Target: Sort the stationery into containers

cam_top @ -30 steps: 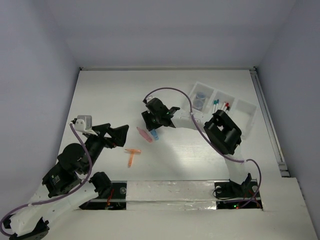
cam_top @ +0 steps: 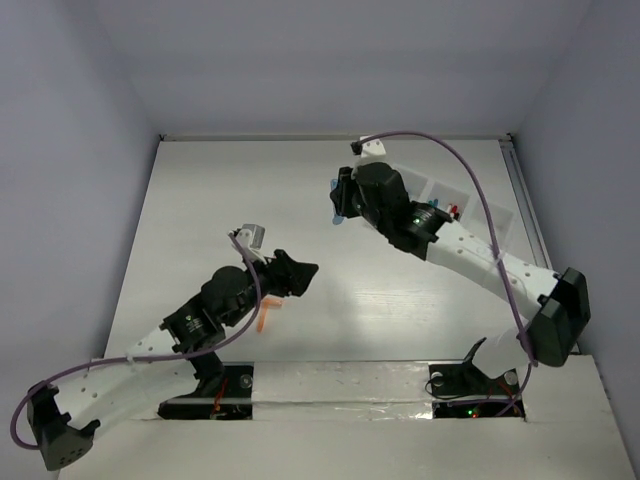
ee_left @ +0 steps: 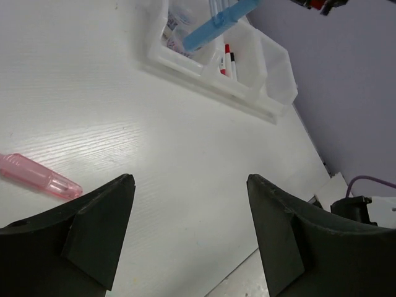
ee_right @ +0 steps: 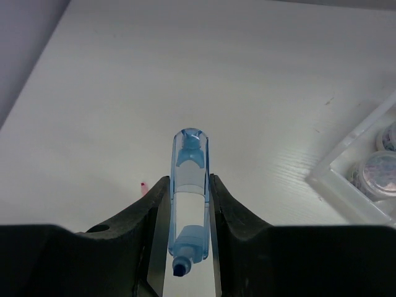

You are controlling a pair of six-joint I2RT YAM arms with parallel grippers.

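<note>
My right gripper is shut on a blue clear stationery piece, held up left of the white compartment container. My left gripper is open with nothing between its fingers; below it at left lies a pink piece, mostly hidden by that gripper in the top view. An orange piece lies on the table by the left gripper. The container holds clear round tubs and markers.
The white table is clear at the back left and centre front. Grey walls bound it at the sides and back.
My right gripper has lifted the blue piece and moved it toward the back right, near the container. My left gripper has moved right, toward the pink and orange pieces.
</note>
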